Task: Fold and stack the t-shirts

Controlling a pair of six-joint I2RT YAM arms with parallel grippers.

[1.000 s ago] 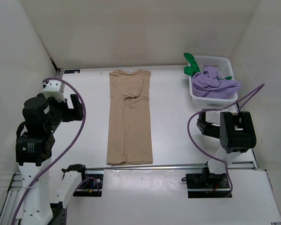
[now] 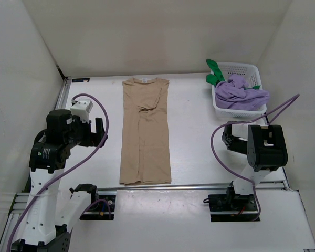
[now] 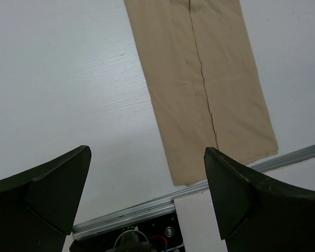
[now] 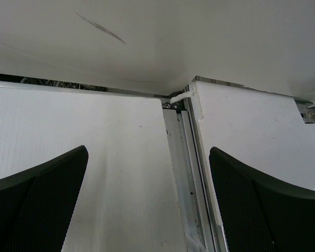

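Observation:
A tan t-shirt (image 2: pixel 153 136) lies on the white table, its sides folded inward into a long narrow strip with the collar toward the back wall. Its lower part, the tan cloth (image 3: pixel 199 94), shows in the left wrist view with the hem close to the front rail. Left of the shirt and above the table is my left gripper, open and empty. My right gripper stands open at the table's front right, nothing between its fingers and well away from the shirt. A purple garment (image 2: pixel 240 94) and a green one (image 2: pixel 214 71) are bunched in the basket.
The white basket (image 2: pixel 236 114) stands at the back right, green cloth hanging over its left side. Bare table (image 2: pixel 191 136) lies between the shirt and the basket. A metal rail (image 2: pixel 199 186) runs along the front edge.
The left arm has moved to the right and slightly toward the front, nearer the tan shirt. The shirt, the basket and the right arm look unchanged.

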